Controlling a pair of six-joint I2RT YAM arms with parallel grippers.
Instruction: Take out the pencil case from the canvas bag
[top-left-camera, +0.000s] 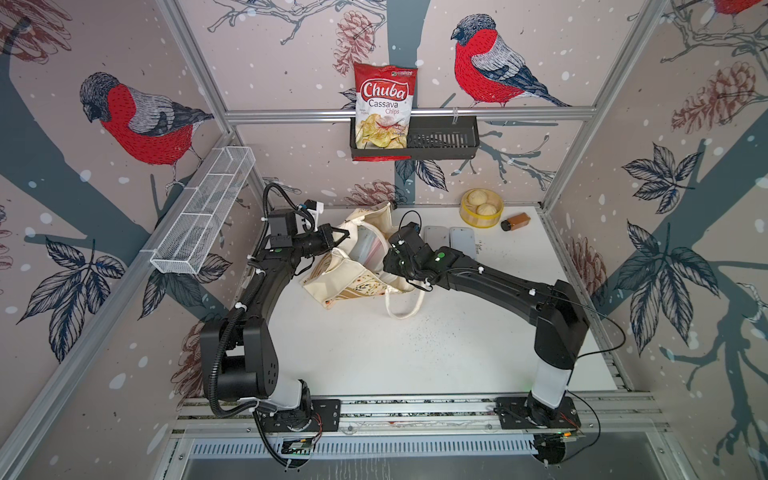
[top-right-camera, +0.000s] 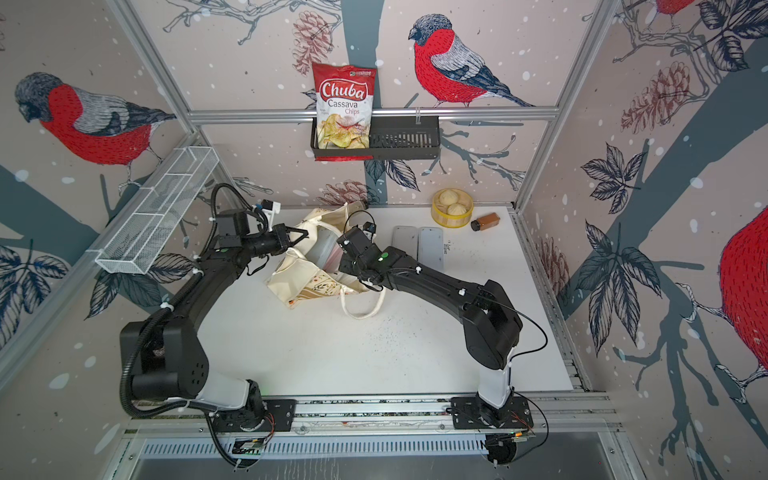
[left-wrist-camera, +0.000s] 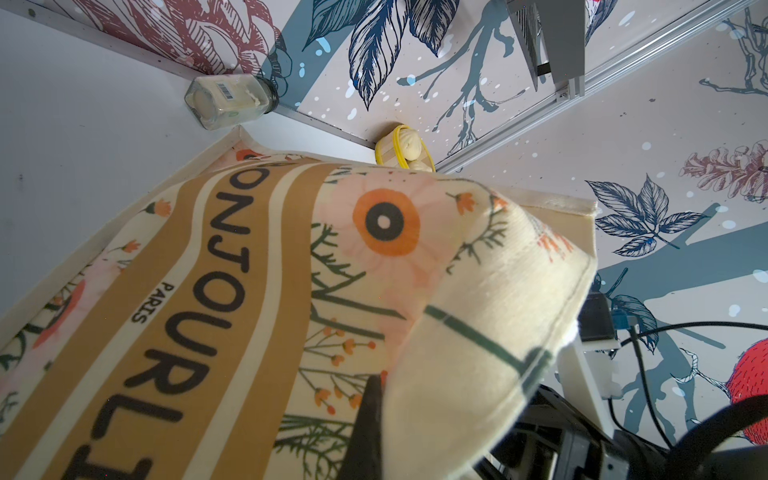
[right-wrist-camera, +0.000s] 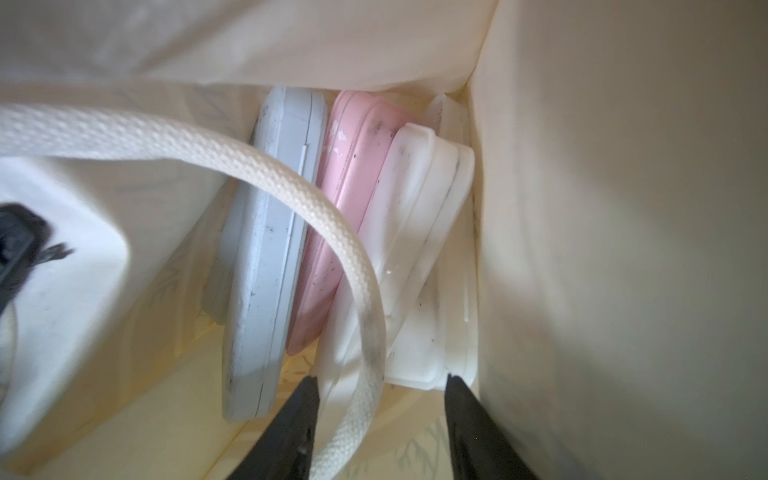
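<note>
The cream canvas bag (top-left-camera: 336, 284) lies on the white table, its mouth open. My left gripper (top-left-camera: 341, 234) is at the bag's left rim, shut; in the left wrist view the printed fabric (left-wrist-camera: 208, 320) hides most of it. My right gripper is down inside the bag, open, its fingertips (right-wrist-camera: 304, 408) just above several flat cases: pale blue-grey (right-wrist-camera: 260, 264), pink (right-wrist-camera: 332, 248) and white (right-wrist-camera: 432, 192). A rope handle (right-wrist-camera: 360, 280) crosses over the cases, running between the fingers. Which one is the pencil case I cannot tell.
Two grey phone-like slabs (top-left-camera: 461, 240), a yellow steamer with buns (top-left-camera: 480, 217) and a small jar (top-left-camera: 516, 221) lie at the back right. A wire basket (top-left-camera: 192, 224) and a shelf (top-left-camera: 440, 148) with chips hang on the walls. The front table is clear.
</note>
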